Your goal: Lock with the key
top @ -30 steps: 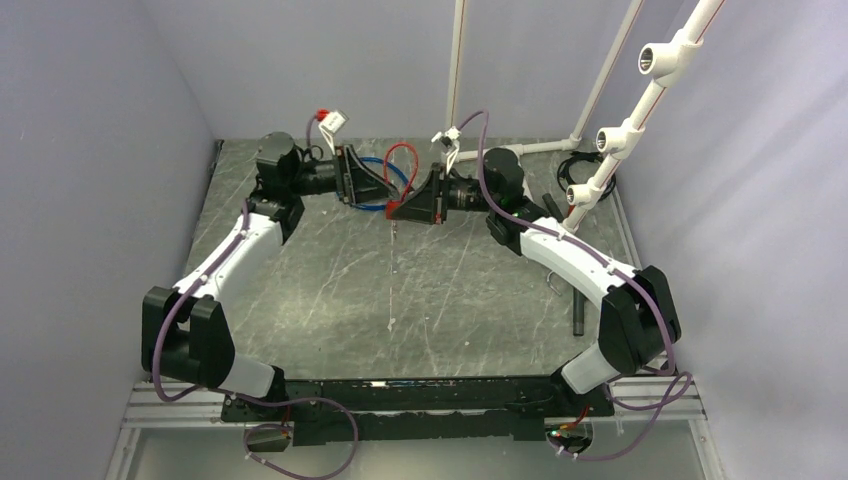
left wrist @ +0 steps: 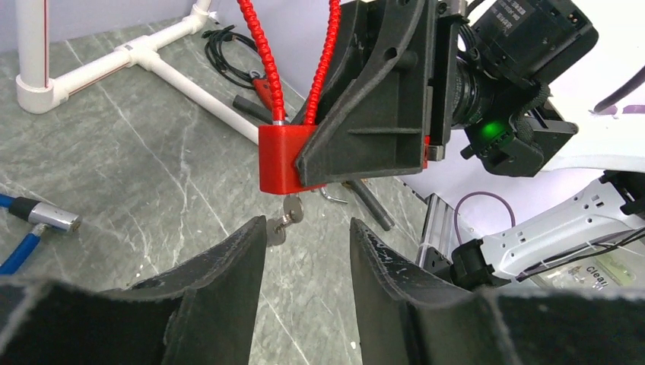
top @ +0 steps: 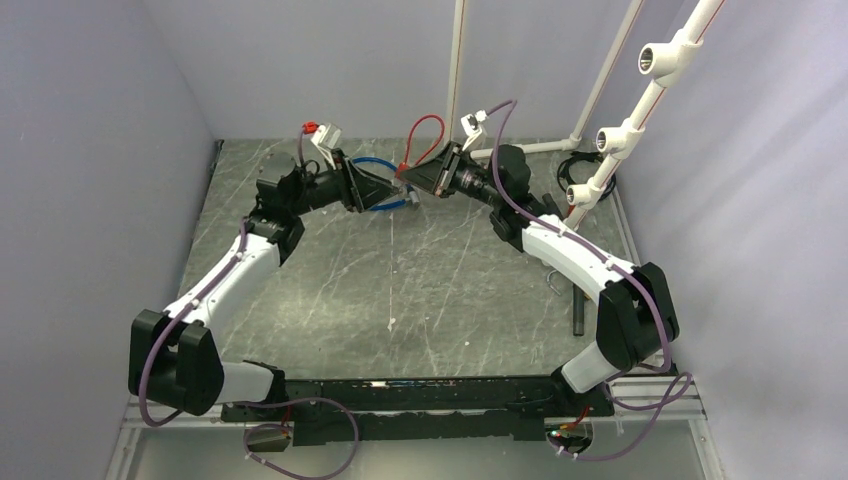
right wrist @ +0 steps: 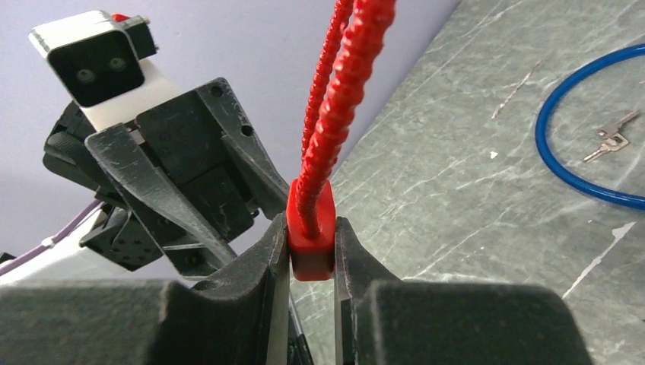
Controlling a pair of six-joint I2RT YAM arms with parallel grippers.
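Note:
The red lock (left wrist: 285,160), a block with a red beaded cable (left wrist: 262,57) looping up from it, is held in the air by my right gripper, which is shut on it. Both strands of the cable meet the block in the left wrist view. Below the block hang small metal keys (left wrist: 293,207); one sits in the keyhole. My left gripper is open and empty, its fingertips just short of the keys. From above, the two grippers (top: 396,190) face each other closely.
On the table, a blue cable lock (right wrist: 559,156) curves around another pair of keys (right wrist: 608,143). White pipes (left wrist: 198,95) and a coiled black cable (left wrist: 228,53) lie at the back right. The table's front half is clear except for a black bar and a metal hook at the right.
The right gripper, with the lock, moved farther back.

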